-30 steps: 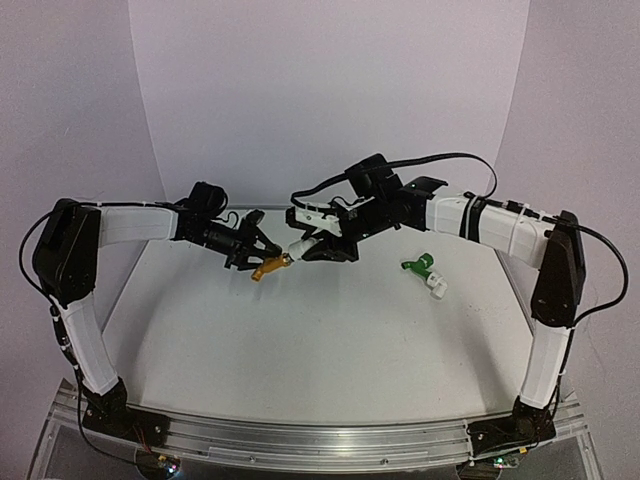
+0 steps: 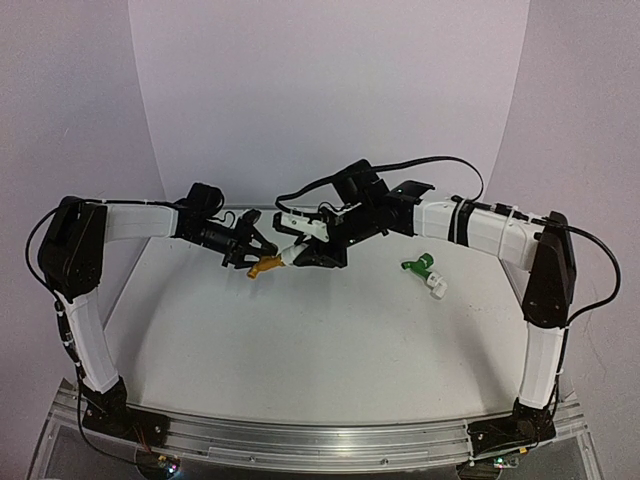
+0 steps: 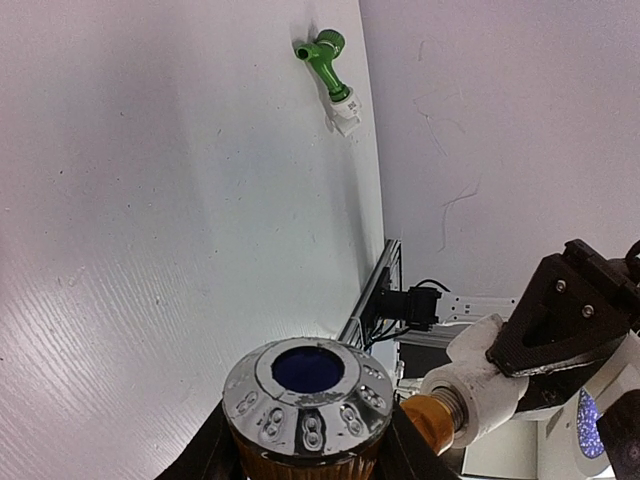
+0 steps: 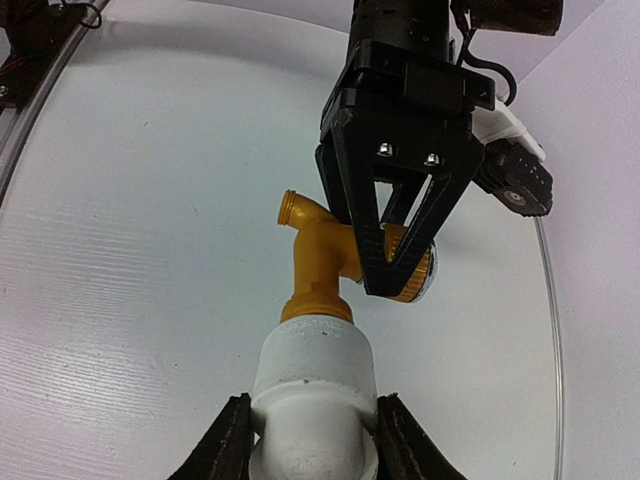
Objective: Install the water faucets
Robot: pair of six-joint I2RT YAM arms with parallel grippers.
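The orange faucet point(image 2: 265, 266) is held above the table by its chrome-capped knob point(image 3: 310, 395), with my left gripper point(image 2: 258, 257) shut on it. My right gripper is shut on a white pipe fitting point(image 4: 315, 355), a finger on each side. The two parts meet end to end: in the right wrist view the orange collar lines up with the fitting's mouth. From the left wrist side, a band of silver thread point(image 3: 452, 405) shows between the orange collar and the white fitting point(image 3: 480, 390). How deep the thread sits inside is hidden.
A green faucet point(image 2: 418, 265) with a white fitting point(image 2: 437, 286) on its end lies on the table's right side. The rest of the white tabletop point(image 2: 300, 350) is clear, with a metal rail point(image 2: 320, 440) along the front edge.
My right gripper has moved left with the white fitting, closing on the orange faucet's end. The faucet has shifted slightly left. The green faucet has stayed still.
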